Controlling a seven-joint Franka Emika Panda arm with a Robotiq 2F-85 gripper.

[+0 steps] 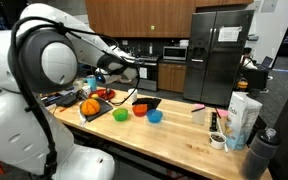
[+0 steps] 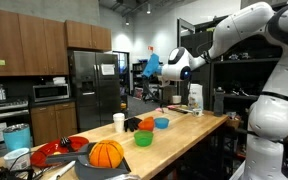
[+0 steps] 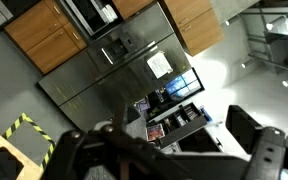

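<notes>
My gripper is open in the wrist view; its dark fingers stand wide apart with nothing between them. Beyond them the view takes in the fridge and the floor, tilted. Exterior view 2 has the end of my arm raised well above the table. Below it on the wooden table are a green bowl, a red-orange bowl and a blue bowl, all apart from the gripper. An orange pumpkin-like object sits near the green bowl.
A black object lies behind the bowls. Toward the table's right end stand a bag-like package, a dark cylinder and a small white cup. Bare tabletop lies between these and the bowls.
</notes>
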